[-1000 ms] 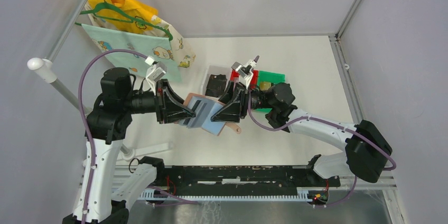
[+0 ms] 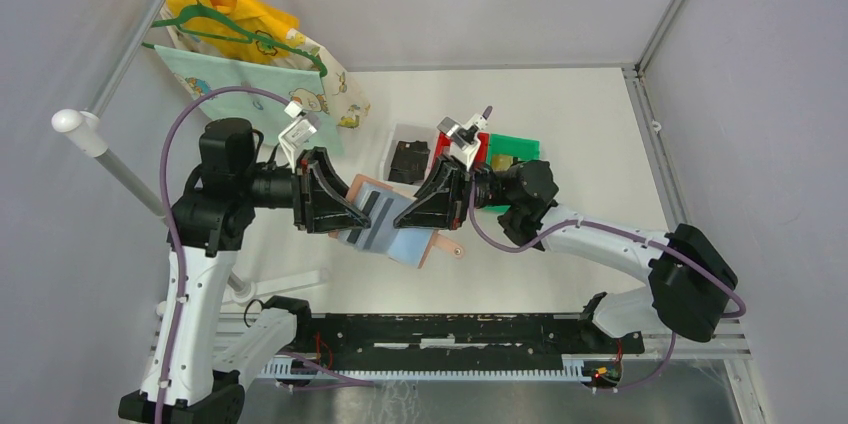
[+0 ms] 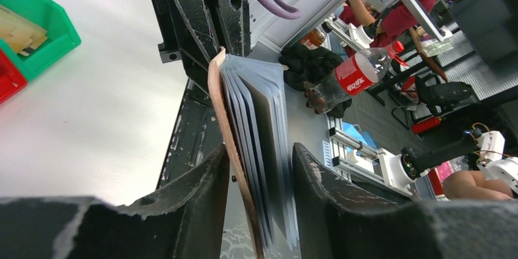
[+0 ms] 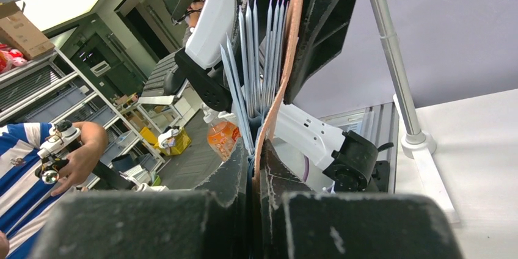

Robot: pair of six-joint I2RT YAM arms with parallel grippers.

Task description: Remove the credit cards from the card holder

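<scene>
The card holder (image 2: pixel 385 229) has an orange-brown cover and translucent bluish sleeves. It is lifted off the table between my two grippers, its snap strap sticking out on the right. My left gripper is shut on the holder, with the brown cover against one finger and the stack of sleeves against the other. From the other side my right gripper pinches sleeves and cover together, with the upper sleeve edges (image 4: pixel 262 45) fanned apart. Dark stripes (image 2: pixel 368 206) show on the open face in the top view; individual cards cannot be made out.
Behind the right gripper stand a red bin (image 2: pixel 483 149) and a green bin (image 2: pixel 516 147), the green one holding yellowish items. Beside them a clear box holds a dark object (image 2: pixel 408 160). Cloths hang at the back left. The white table (image 2: pixel 590 144) is clear on the right.
Over the last second the holder has shifted slightly toward the front and right. Both grippers stay on the holder.
</scene>
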